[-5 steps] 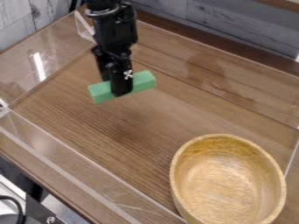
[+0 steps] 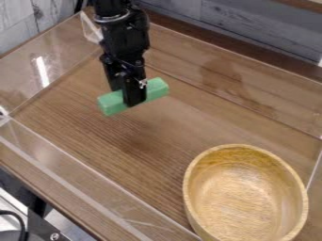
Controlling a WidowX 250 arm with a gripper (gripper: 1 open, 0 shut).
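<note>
My black gripper (image 2: 128, 88) hangs from the top at the upper left of the view, shut on a green block (image 2: 147, 94), held above the wooden table. The block's middle is partly covered by the fingers. A round tan bowl (image 2: 246, 200) sits at the lower right, well apart from the gripper and block.
The wooden table (image 2: 138, 160) is bare through the middle. Grey boards border it at the back. A clear edge runs along the left, with a dark cable at the lower left corner.
The gripper and green block have moved slightly right over the last second, and the block's angle has shifted a little. The bowl is unchanged.
</note>
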